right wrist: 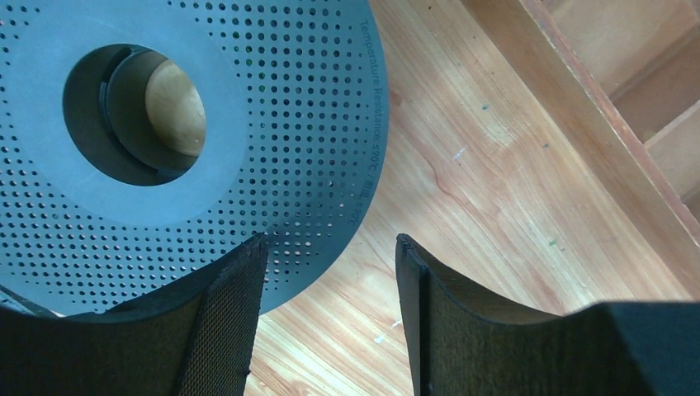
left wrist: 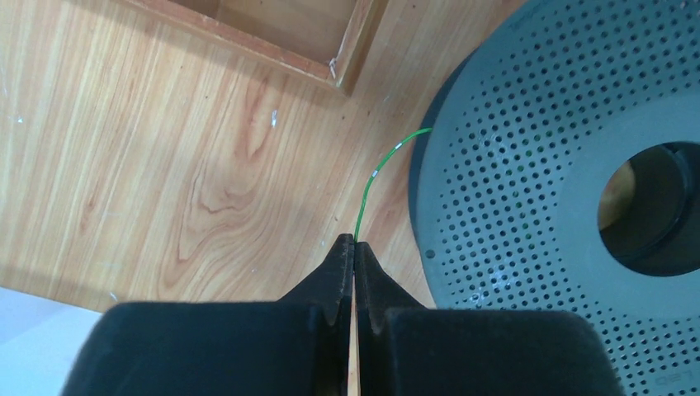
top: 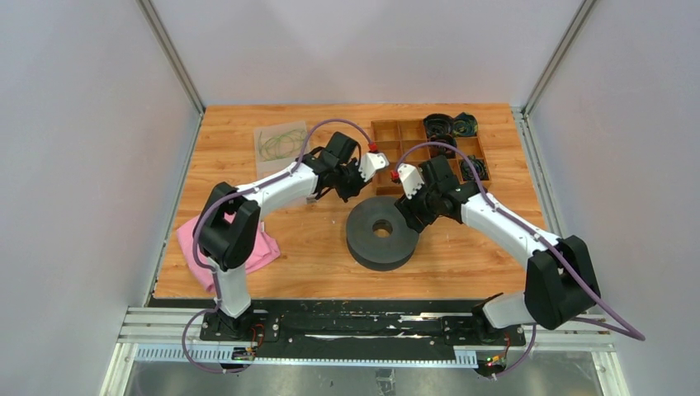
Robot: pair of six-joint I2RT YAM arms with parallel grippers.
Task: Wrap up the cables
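Note:
A dark grey perforated disc with a central hole [top: 371, 252] lies mid-table. In the left wrist view my left gripper is shut on a thin green cable [left wrist: 369, 183], which arches to the disc's edge [left wrist: 446, 165] and disappears there. In the top view that gripper [top: 345, 194] is above and left of the disc. My right gripper stands open over the disc's rim, nothing between its fingers; in the top view it is at the disc's upper right.
A wooden compartment box [top: 385, 132] with several dark coils stands behind the disc. A translucent sheet [top: 268, 165] with light green loops and a pink cloth [top: 260, 252] lie at the left.

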